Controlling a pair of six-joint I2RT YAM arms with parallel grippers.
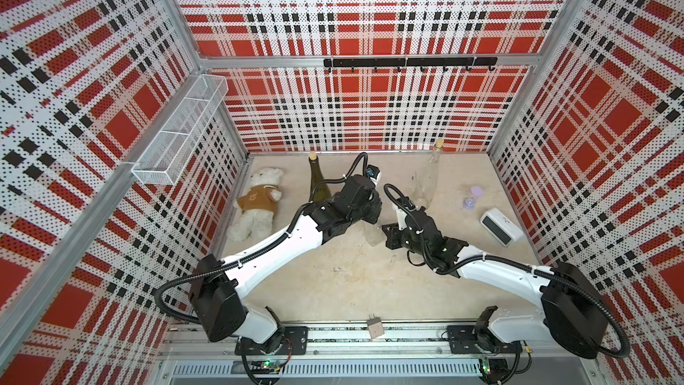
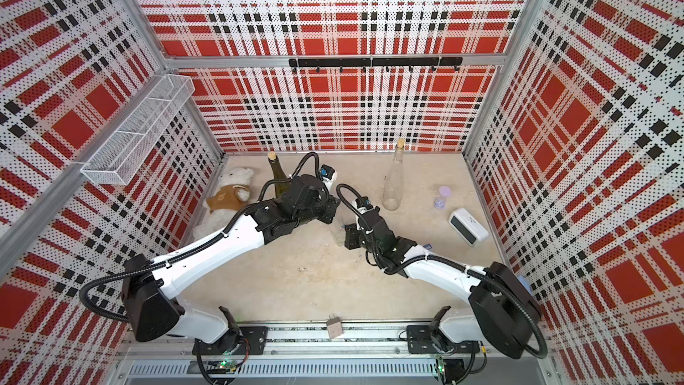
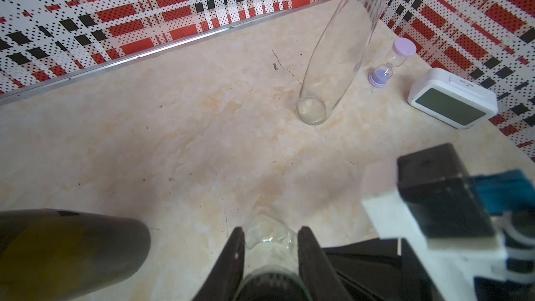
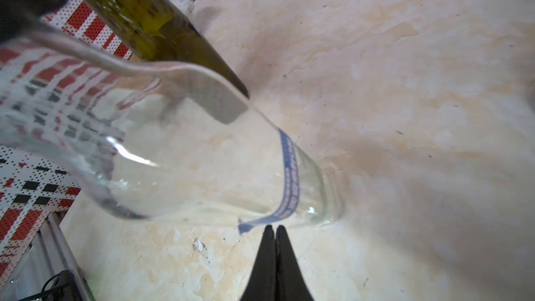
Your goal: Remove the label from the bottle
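A clear glass bottle stands on the table under my left gripper, which is shut on its top; in the left wrist view the fingers frame it from either side. In the right wrist view a blue strip [image 4: 289, 172], perhaps a label's edge, runs round the lower part of this bottle. My right gripper is shut, its tips close below that strip, nothing seen between them. In both top views the arms mostly hide the held bottle.
An olive-green bottle [image 3: 67, 250] stands left, with a teddy bear [image 1: 256, 206] beyond. At the right are another clear bottle [image 2: 392, 185], an hourglass [image 2: 442, 196] and a white clock [image 2: 466, 226]. The front table is clear.
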